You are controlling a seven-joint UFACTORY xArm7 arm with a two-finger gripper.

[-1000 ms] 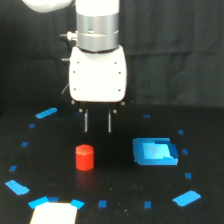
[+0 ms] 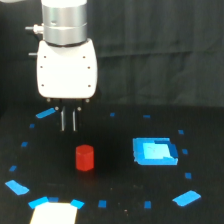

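Observation:
A small red block (image 2: 85, 158) stands on the black table, left of the middle. My gripper (image 2: 68, 120) hangs above the table, behind the red block and a little left of it in the picture. Its two thin fingers point down with a narrow gap between them, and nothing is in that gap. To the right of the block lies a shallow blue tray (image 2: 138, 152) with a bright, light-coloured inside.
A white object (image 2: 53, 213) is cut off by the bottom edge at the left. Blue tape pieces, such as a strip (image 2: 186, 198) at the right, mark the table. Between block and tray the surface looks clear.
The arm and gripper have moved left, from above and right of the red block. The fingers appear closer together than before. Block and tray remain in place.

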